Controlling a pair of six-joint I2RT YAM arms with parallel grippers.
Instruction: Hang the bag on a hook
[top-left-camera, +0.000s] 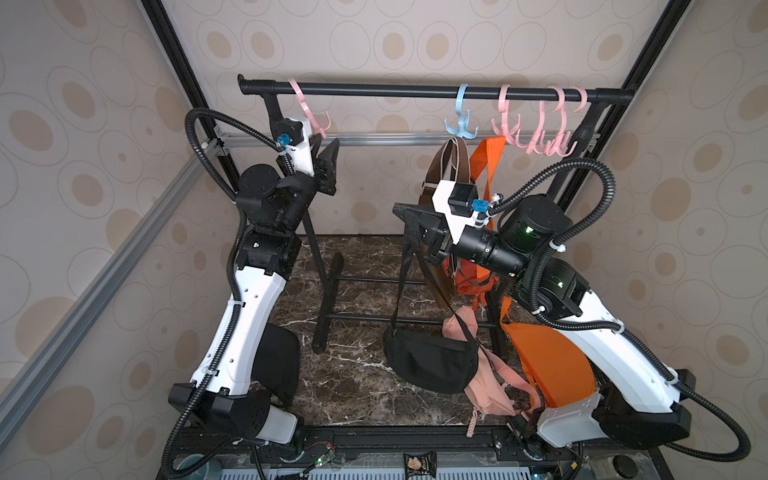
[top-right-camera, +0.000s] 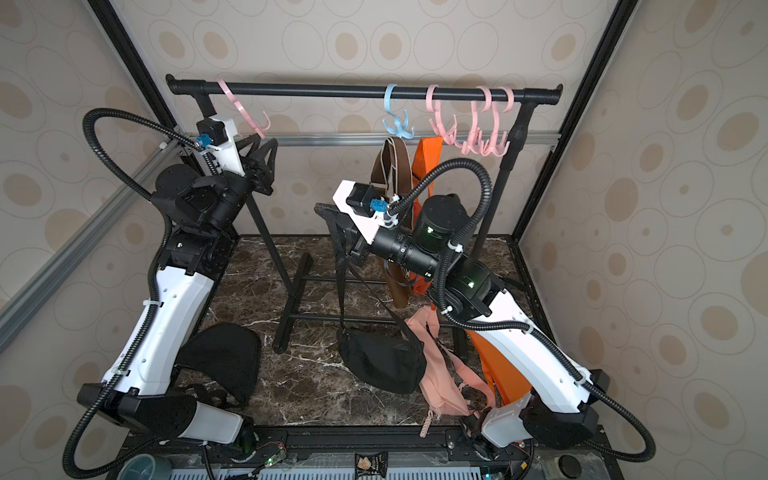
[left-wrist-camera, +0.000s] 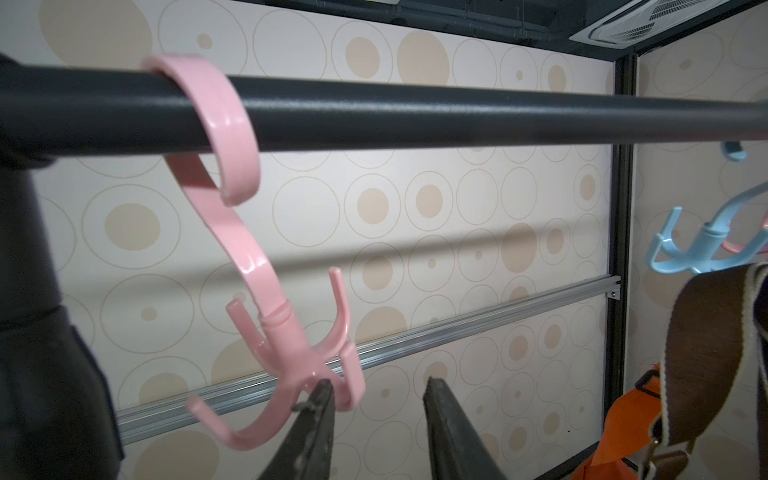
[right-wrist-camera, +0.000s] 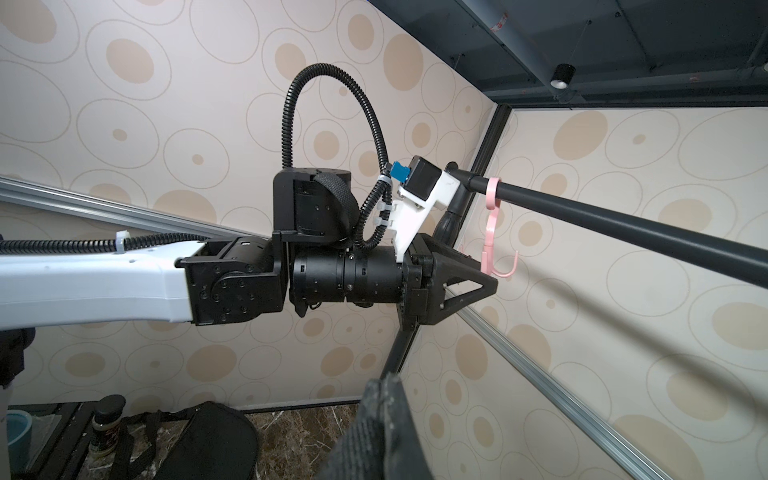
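Observation:
A black bag (top-left-camera: 428, 360) hangs by its strap from my right gripper (top-left-camera: 404, 214), whose fingers appear closed in the right wrist view; where the strap is caught is unclear. My left gripper is at the lone pink hook (left-wrist-camera: 288, 344) on the rail's left end. The hook leans rightward, its lower prongs at one fingertip. The fingertips look apart, and whether they grip the hook is unclear.
The black rail (top-left-camera: 376, 90) carries a blue hook (top-left-camera: 461, 120) and several pink hooks (top-left-camera: 560, 136) rightward. Brown and orange bags (top-right-camera: 424, 152) hang below them. Pink (top-left-camera: 484, 384) and orange bags (top-left-camera: 552, 360) lie lower right.

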